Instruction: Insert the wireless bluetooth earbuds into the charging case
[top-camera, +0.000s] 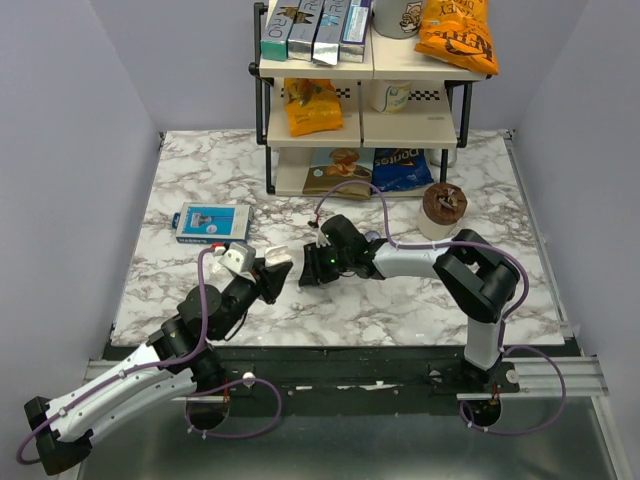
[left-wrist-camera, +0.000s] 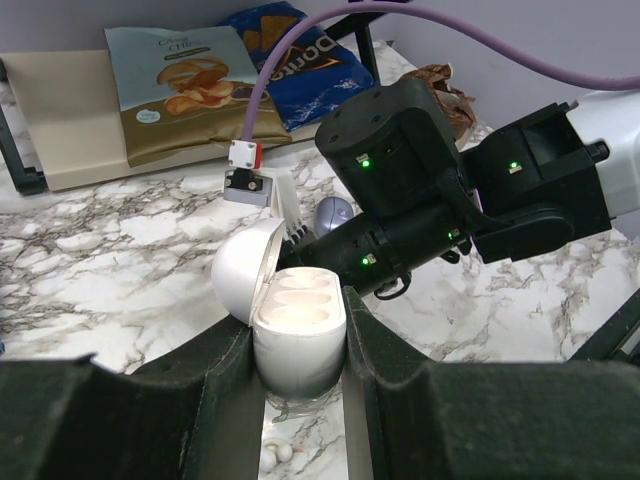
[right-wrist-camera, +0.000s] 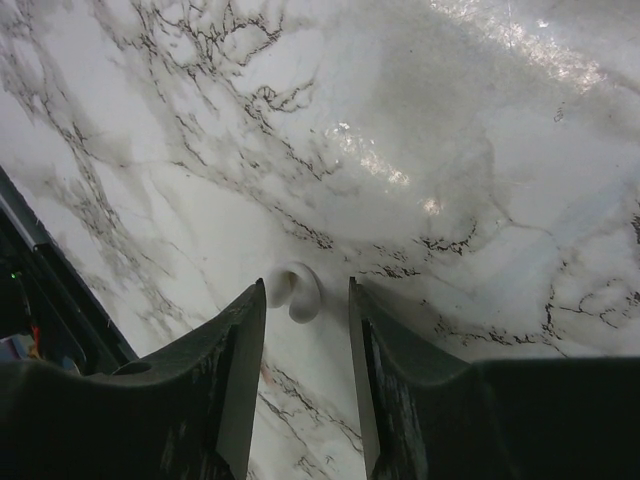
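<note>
The white charging case (left-wrist-camera: 298, 330) is held with its lid open and empty-looking slots upward, with my left gripper (top-camera: 273, 275) shut on it, above the left half of the table. A white earbud (right-wrist-camera: 305, 298) lies on the marble surface, between and just beyond the fingertips of my right gripper, which is part open and low over the table. In the left wrist view a pair of earbuds (left-wrist-camera: 280, 452) shows on the table below the case.
A blue boxed item (top-camera: 210, 222) lies at the left. A shelf rack (top-camera: 420, 135) with snacks stands at the back, a brown-topped container (top-camera: 440, 225) at the right, and a mouse (left-wrist-camera: 332, 215) behind my right arm. The front middle of the table is clear.
</note>
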